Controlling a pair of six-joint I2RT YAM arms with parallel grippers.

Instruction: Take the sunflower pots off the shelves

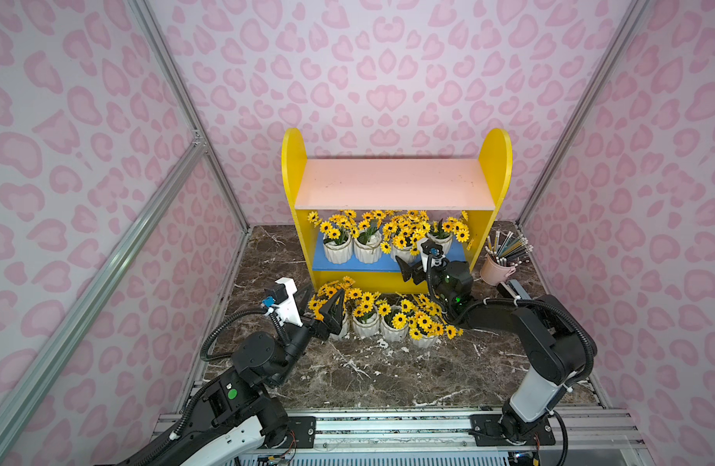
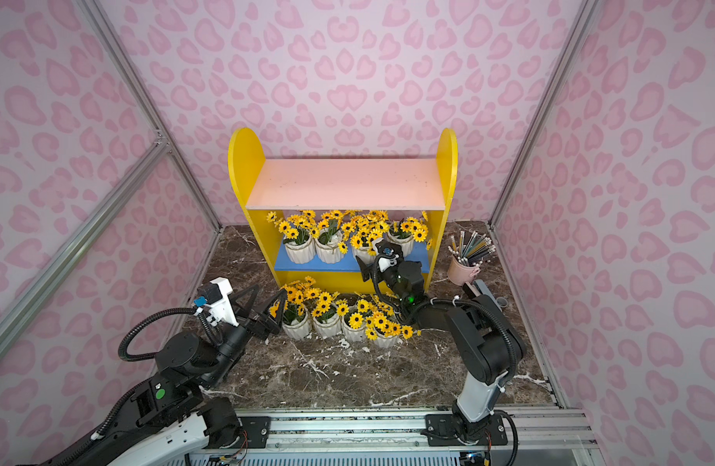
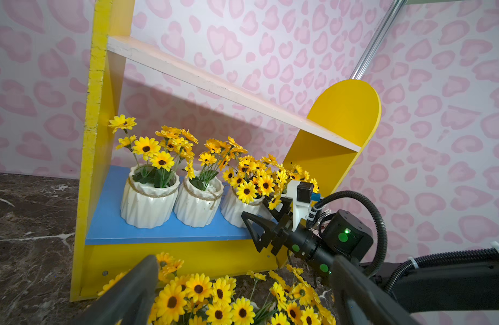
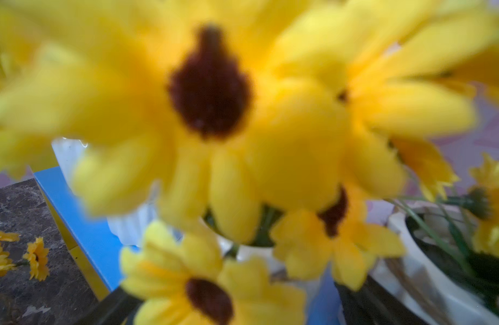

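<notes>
On the blue shelf (image 1: 356, 265) stand several white ribbed sunflower pots, among them a left one (image 3: 149, 203), a second (image 3: 198, 205) and a third (image 3: 236, 210). My right gripper is open at the third pot's lower right, very near it; contact cannot be told. Yellow flowers (image 4: 209, 300) fill the right wrist view and cover most of the space between its fingers. In front of the shelf unit, more sunflower pots (image 1: 365, 326) sit in a row on the dark counter. Over that row's left end my left gripper (image 1: 324, 292) stands open, its fingers (image 3: 133, 295) wide apart.
A pink top shelf (image 1: 392, 182) overhangs the blue one, between yellow side panels (image 1: 294, 159). To the unit's right is a pink cup of pencils (image 1: 497, 270). Bare marbled counter (image 1: 373, 372) lies in front of the pot row.
</notes>
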